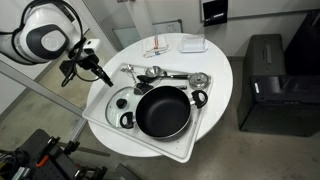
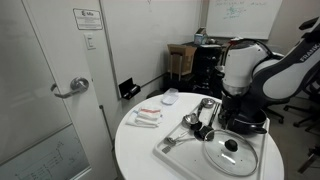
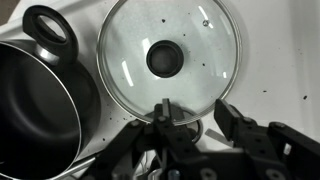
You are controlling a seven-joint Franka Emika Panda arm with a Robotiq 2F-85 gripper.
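A glass lid [image 3: 205,60] with a black knob [image 3: 165,59] lies flat on the white tray, below my gripper in the wrist view. My two fingertips stand some way apart, with no object clearly visible between them. Beside the lid is the black pot [image 3: 38,115], uncovered and empty inside. From exterior view 1, the arm hangs at the upper left, above and clear of the lid [image 1: 114,108]. The same lid [image 2: 232,158] sits at the near side of the tray in exterior view 2.
The white tray [image 1: 182,152] covers much of the round table [image 1: 215,62]. Ladles and other utensils [image 1: 172,75] lie behind the pot, near a small metal canister [image 1: 199,79]. A folded cloth [image 1: 155,45] and a clear container [image 1: 193,44] are at the table's far side.
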